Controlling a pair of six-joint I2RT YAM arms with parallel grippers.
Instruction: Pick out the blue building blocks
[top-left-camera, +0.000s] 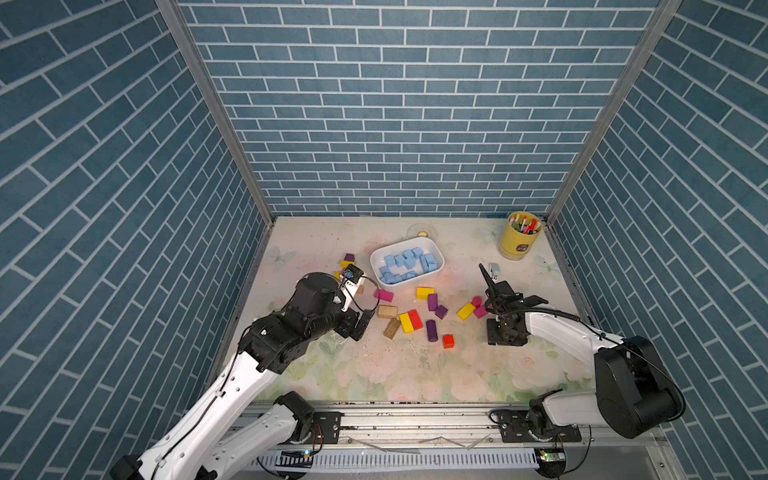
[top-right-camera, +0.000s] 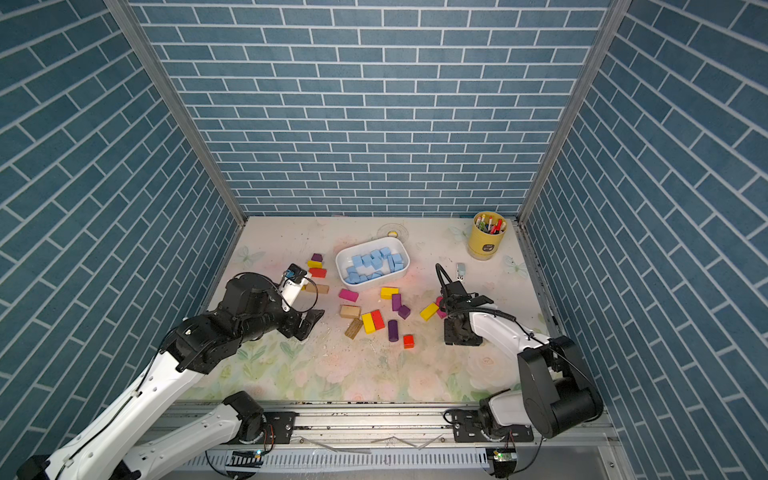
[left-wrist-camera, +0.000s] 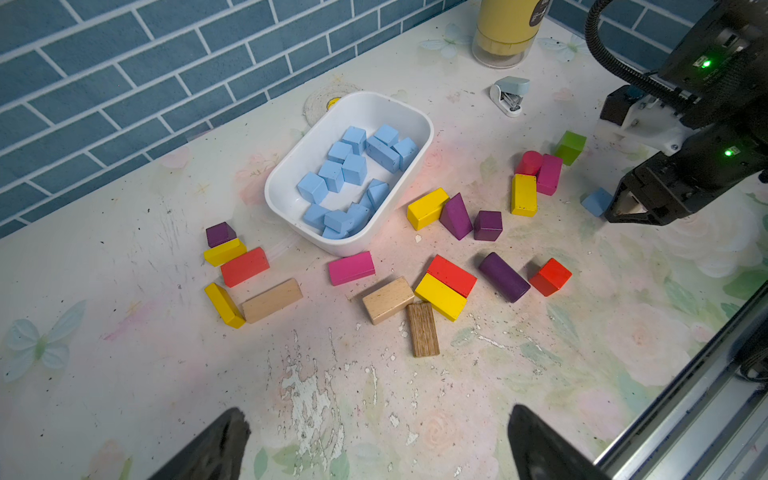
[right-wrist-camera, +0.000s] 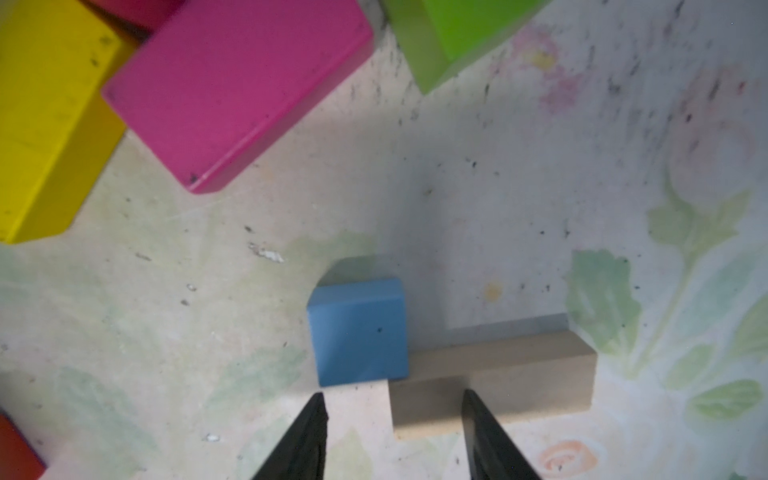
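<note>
A lone blue block (right-wrist-camera: 360, 336) lies on the table at the right, its corner touching one end of a long tan block (right-wrist-camera: 496, 388). Just above these two hovers my right gripper, its fingers part open with nothing gripped between them; the tan block's end shows in the gap. In the left wrist view that blue block (left-wrist-camera: 597, 201) peeks out beside the right gripper. A white tray (left-wrist-camera: 276, 185) at the back middle holds several light blue blocks (left-wrist-camera: 354, 168). My left gripper is wide open and empty, held over the left front of the table.
Pink (right-wrist-camera: 240, 88), yellow (right-wrist-camera: 52, 120) and green (right-wrist-camera: 456, 32) blocks stand close behind the right gripper. Several coloured and wooden blocks lie mid-table, including a red cube (left-wrist-camera: 550, 277). A stapler (left-wrist-camera: 509, 94) and a yellow pen cup (top-left-camera: 520, 236) are at the back right.
</note>
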